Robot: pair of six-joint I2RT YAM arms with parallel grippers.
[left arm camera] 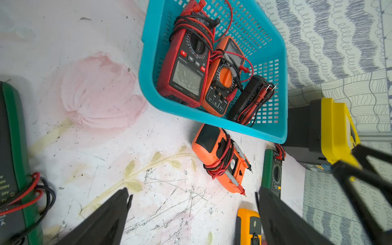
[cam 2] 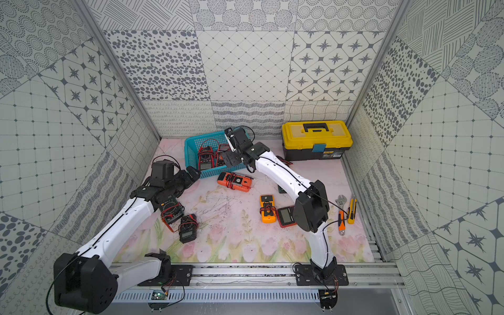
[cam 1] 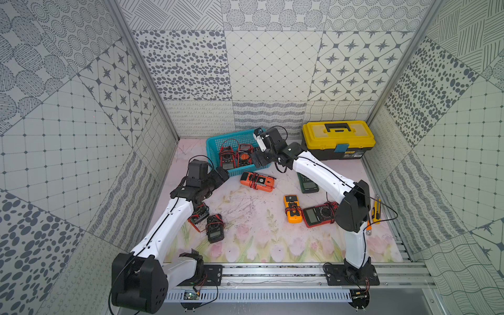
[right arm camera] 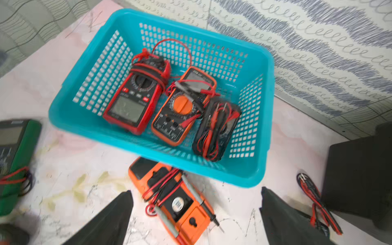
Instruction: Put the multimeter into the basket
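Note:
The teal basket [right arm camera: 163, 153] holds a red multimeter [right arm camera: 134, 98], an orange-cased multimeter [right arm camera: 181, 106] and a black multimeter [right arm camera: 216, 130] wrapped in its leads. On the table just in front of it lies a bright orange multimeter [right arm camera: 175, 200] with red and black leads around it. My right gripper hangs above the basket's front right part, fingers open and empty. My left gripper is left of the basket above the table, also open with nothing between its fingers. A yellow multimeter [cam 1: 292, 208] lies mid-table.
Green multimeters lie at the left [left arm camera: 16, 163] and right [cam 1: 307, 183]. A red-edged multimeter [cam 1: 319, 214] sits under the right arm, a dark one [cam 1: 214, 228] at front left. The yellow toolbox [cam 1: 338, 139] stands back right. Front centre is clear.

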